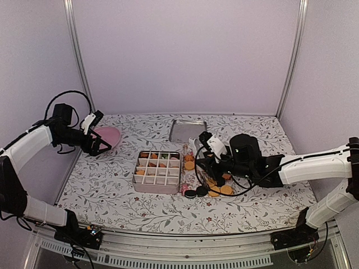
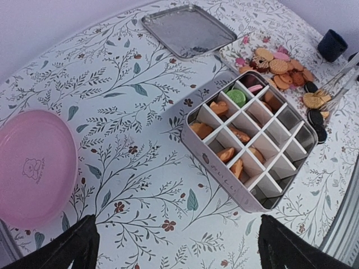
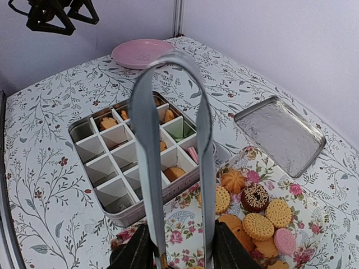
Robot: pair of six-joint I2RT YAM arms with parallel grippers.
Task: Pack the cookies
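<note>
The divided box [image 1: 156,185] sits mid-table, some compartments holding cookies, others empty. Right of it, a floral mat [image 3: 304,224] carries many cookies, including a chocolate sprinkled one [image 3: 254,198] and a pink one [image 3: 285,240]. My right gripper is low over the mat's front part, holding a pair of metal tongs, their arms apart; in the right wrist view their tips are at the bottom edge, and what lies between them is unclear. My left gripper [image 1: 96,145] hangs open at the left, away from the box.
A pink plate [image 2: 39,162] lies at the left, an empty metal tray [image 1: 188,131] at the back. A dark cup [image 2: 332,46] stands at the right. The table between plate and box is clear.
</note>
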